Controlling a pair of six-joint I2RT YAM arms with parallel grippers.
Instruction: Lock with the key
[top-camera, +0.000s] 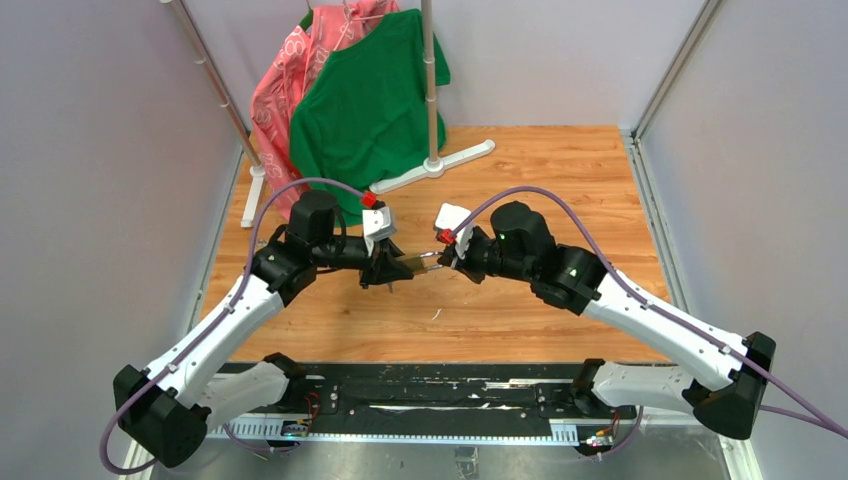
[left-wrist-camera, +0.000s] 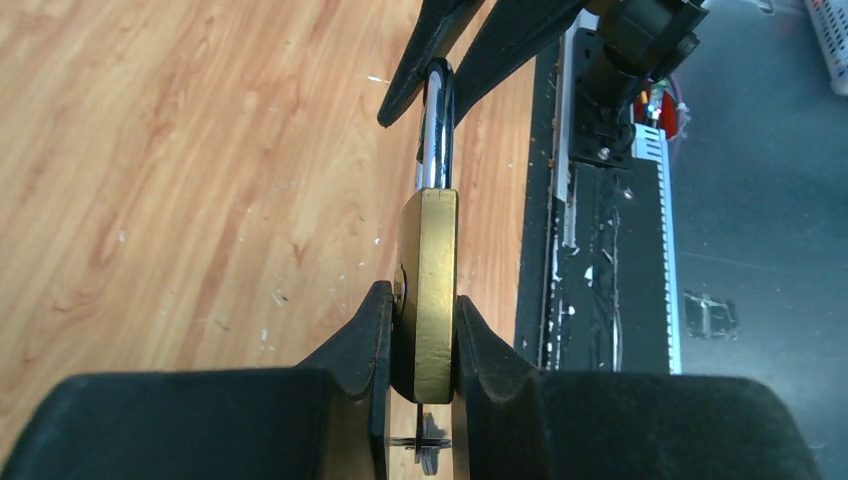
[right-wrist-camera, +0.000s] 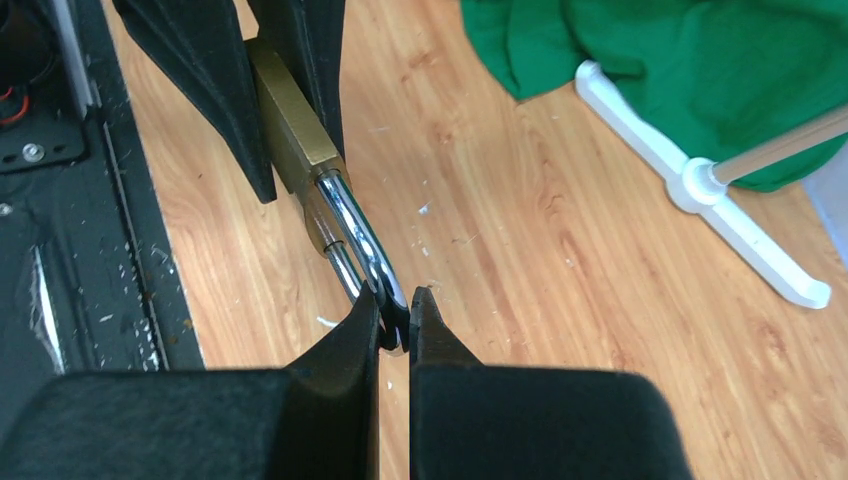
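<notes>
Between the two arms hangs a padlock with a brass body (left-wrist-camera: 436, 290) and a shiny shackle (left-wrist-camera: 437, 140). My left gripper (top-camera: 409, 263) is shut on the body, one finger on each side. My right gripper (top-camera: 446, 257) is shut on the shackle's curved end. In the right wrist view both legs of the shackle (right-wrist-camera: 358, 225) run up to the brass body (right-wrist-camera: 290, 115); whether they are latched I cannot tell. A dark metal key (left-wrist-camera: 430, 445) shows below the body, in the gap between my left fingers; how far it sits in the keyhole is hidden.
A drying rack's white foot (top-camera: 465, 155) stands at the back, with a green shirt (top-camera: 370, 100) and a pink garment (top-camera: 278, 90) hanging from it. The wooden table (top-camera: 560, 180) has small scraps on it.
</notes>
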